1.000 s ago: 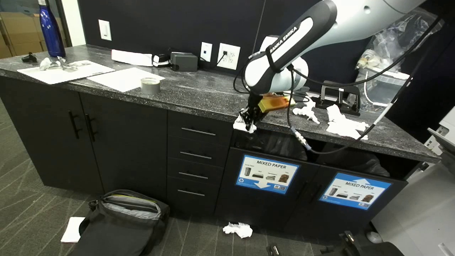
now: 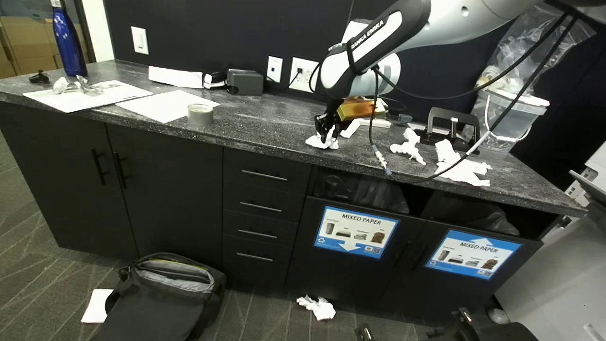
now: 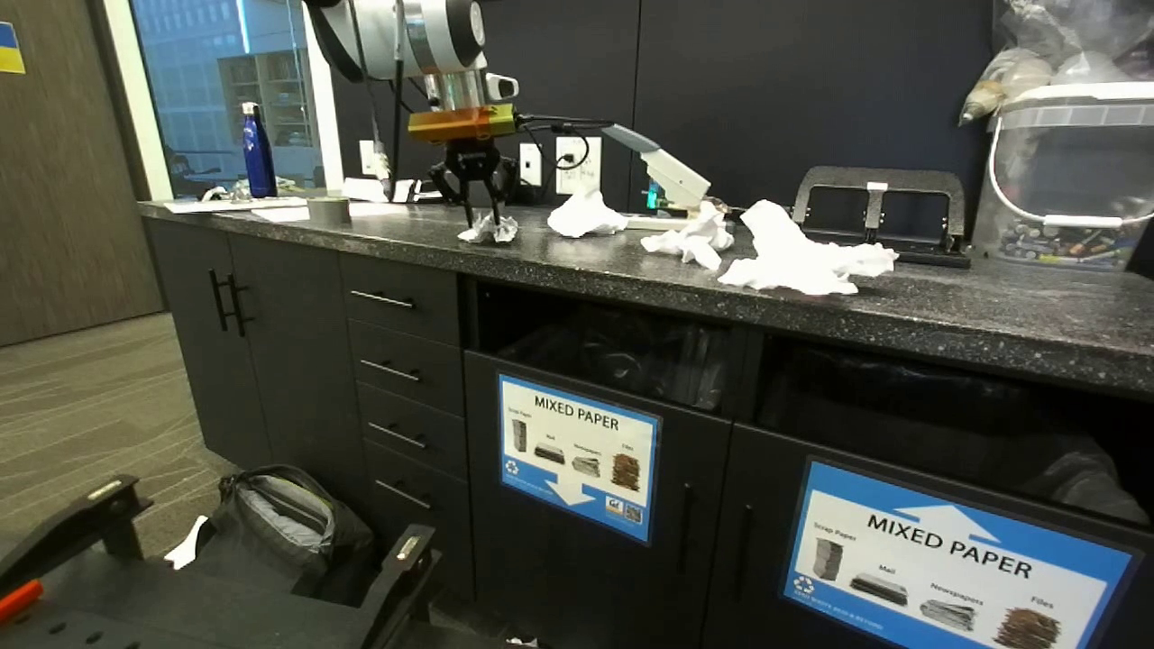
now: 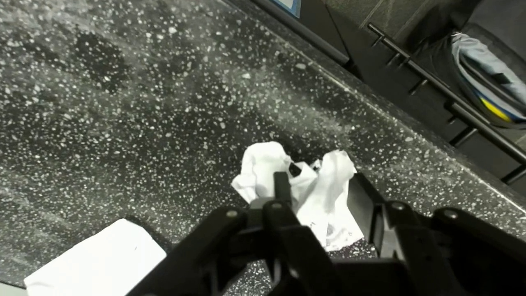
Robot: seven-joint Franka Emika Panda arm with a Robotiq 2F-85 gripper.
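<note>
A crumpled white paper (image 4: 320, 207) rests on the speckled dark countertop (image 4: 148, 123), near its front edge. Around it, my gripper stands open, one finger against or over the paper's left part and the other at its right side. In exterior view 2, the gripper (image 3: 484, 216) points straight down with its fingertips low at the same small paper (image 3: 489, 228). From exterior view 1, the gripper (image 2: 326, 135) partly hides the paper (image 2: 321, 142). Whether the fingers touch the paper, I cannot tell.
Right of the gripper lie crumpled papers (image 3: 698, 236) a larger white one, before a black hole punch (image 2: 451, 128). A tape roll (image 2: 200, 114) and flat sheets are to the left. Below the counter are open bin slots (image 2: 363, 190); another crumpled paper (image 2: 318, 307) lies on the floor.
My gripper has moved back from beyond the counter's front edge, above the bin slot, onto the countertop. The white paper at its fingers came along and now rests on the counter.
</note>
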